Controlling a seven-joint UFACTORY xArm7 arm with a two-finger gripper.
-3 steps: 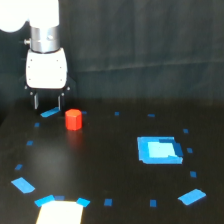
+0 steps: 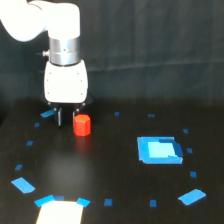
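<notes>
A small red block (image 2: 82, 125) rests on the dark table, left of the middle. My gripper (image 2: 67, 112) is lowered over the table right at the block, its fingers spread apart and pointing down. One finger (image 2: 58, 116) stands clear to the left of the block. The other comes down at the block's upper edge and is partly hard to make out against the dark background; whether it touches the block I cannot tell. Nothing shows clamped between the fingers.
To the right lies a white square (image 2: 160, 150) framed in blue tape. Blue tape pieces (image 2: 191, 197) and small blue marks dot the table. A pale, bright object (image 2: 60, 212) sits at the front edge. The middle of the table is clear.
My gripper has moved right and down to the red block. The block has shifted a little to the right and toward the camera.
</notes>
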